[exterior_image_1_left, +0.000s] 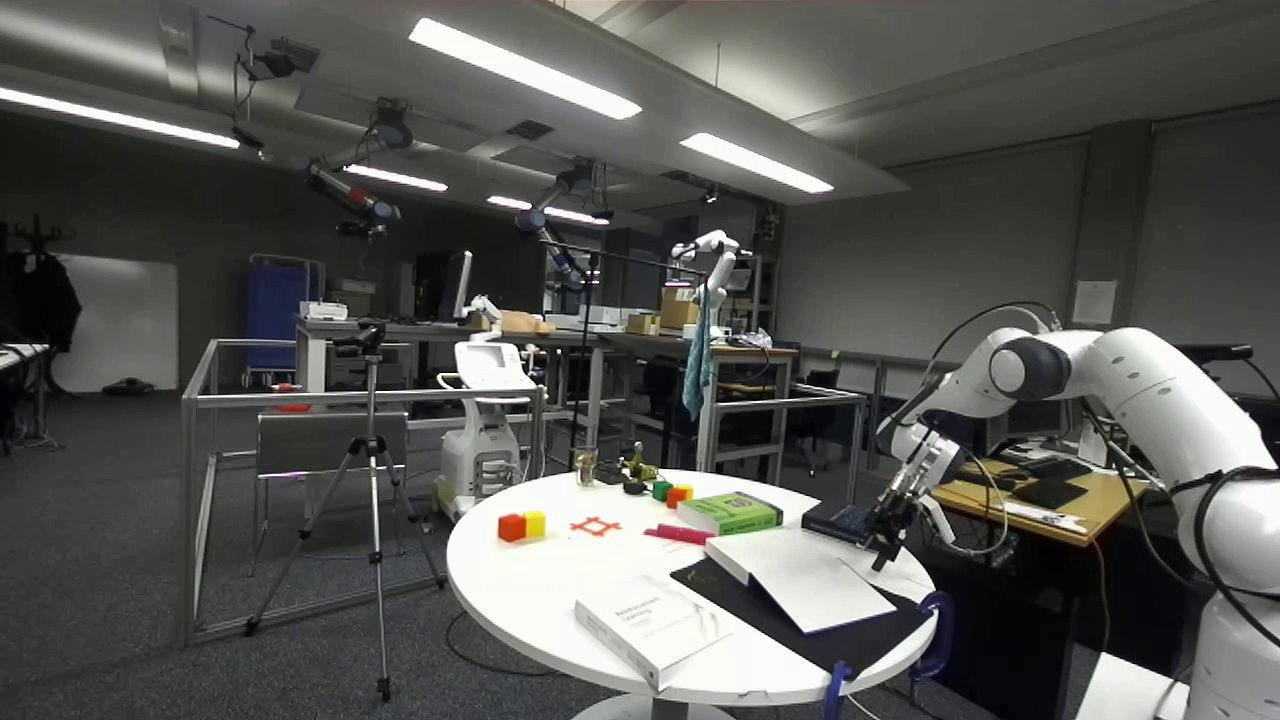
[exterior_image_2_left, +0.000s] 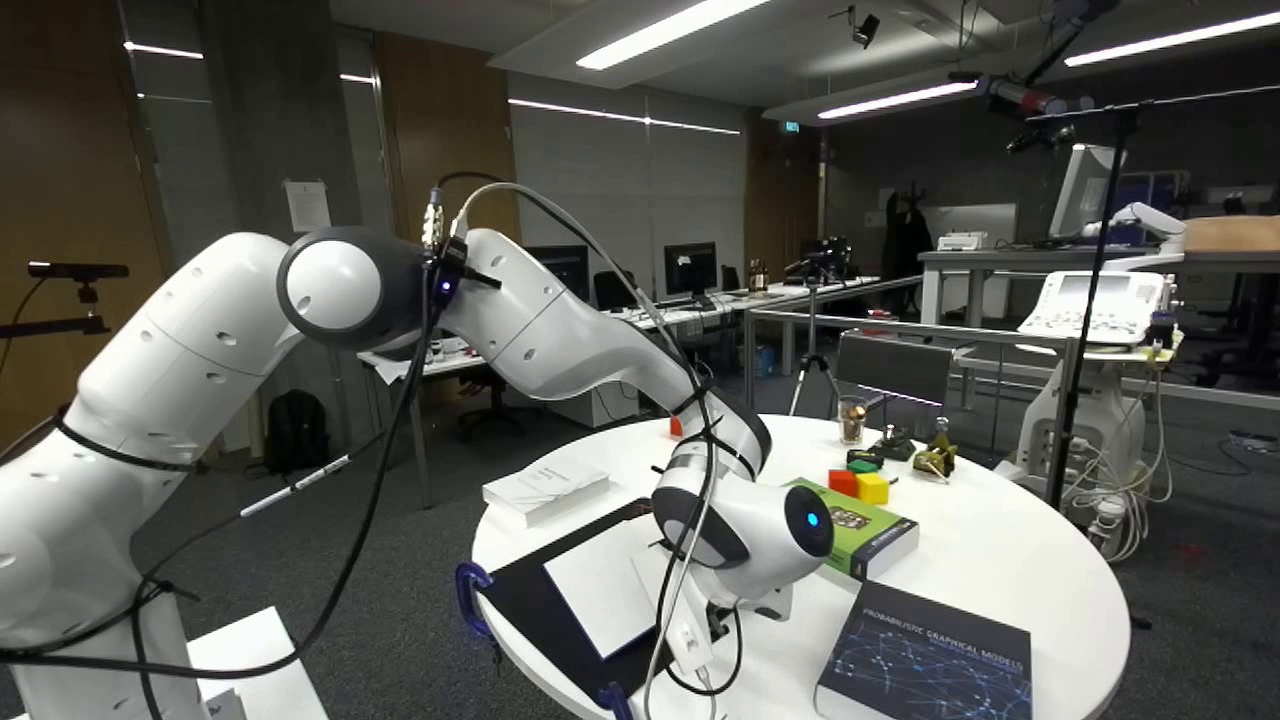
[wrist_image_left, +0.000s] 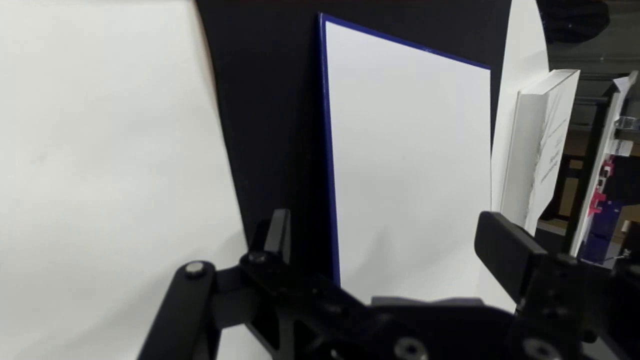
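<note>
My gripper stands open in the wrist view, its two dark fingers wide apart and nothing visibly held between them. Beyond and below them is a flat white panel (wrist_image_left: 414, 150) with a dark blue edge, over a black mat (wrist_image_left: 270, 120). In exterior view 1, the gripper (exterior_image_1_left: 885, 554) hangs low near the table's right side, beside the white panel (exterior_image_1_left: 822, 590). That panel appears tilted, its far end against a white block-like item (exterior_image_1_left: 732, 552). From exterior view 2, the arm hides the fingers and part of the panel (exterior_image_2_left: 606, 588).
Near the mat lie a white book (exterior_image_1_left: 654, 624), a green book (exterior_image_1_left: 729, 514) and a dark blue book (exterior_image_2_left: 930, 654). Coloured blocks (exterior_image_1_left: 519, 526), a red frame (exterior_image_1_left: 595, 526) and a glass (exterior_image_1_left: 585, 468) stand farther off. Blue clamps (exterior_image_1_left: 942, 630) grip the table edge. The table's left-centre is fairly clear.
</note>
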